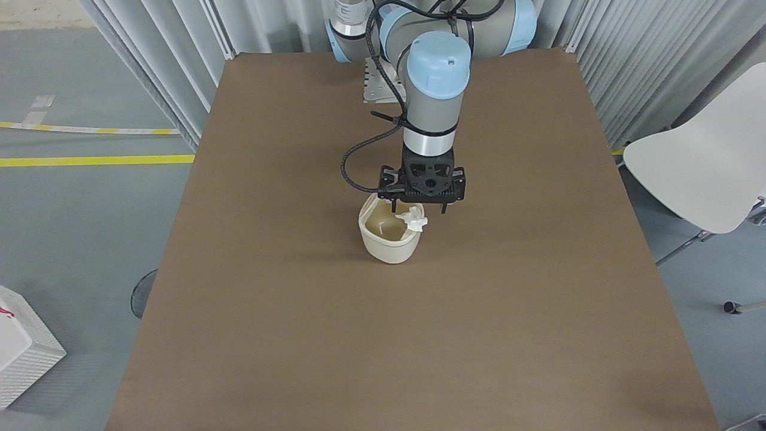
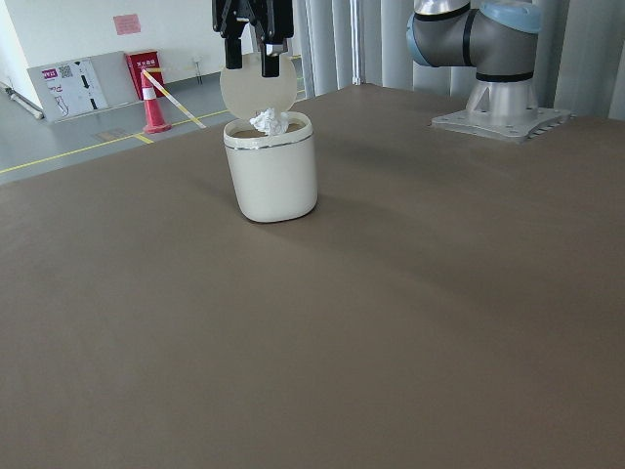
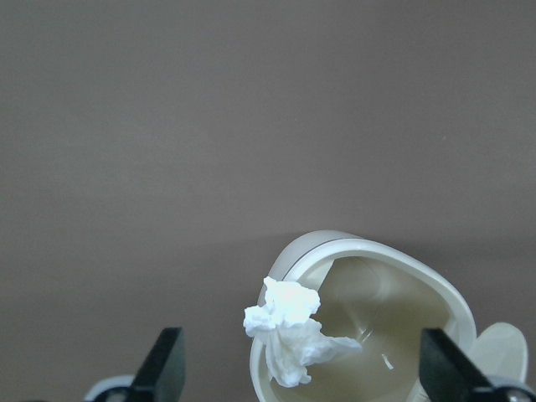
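A small cream bin (image 1: 388, 249) stands on the brown table, its round lid (image 2: 234, 93) raised behind it in the left view. A crumpled white tissue (image 3: 293, 335) rests at the bin's rim, partly inside the opening. My gripper (image 1: 418, 207) is directly above the bin and tissue, its fingers spread open in the wrist view, one either side at the bottom edge, with nothing held between them.
The brown table (image 1: 402, 345) is otherwise clear around the bin. My arm (image 2: 503, 68) stands on a metal base at the back. A white chair (image 1: 700, 143) is beside the table on the right.
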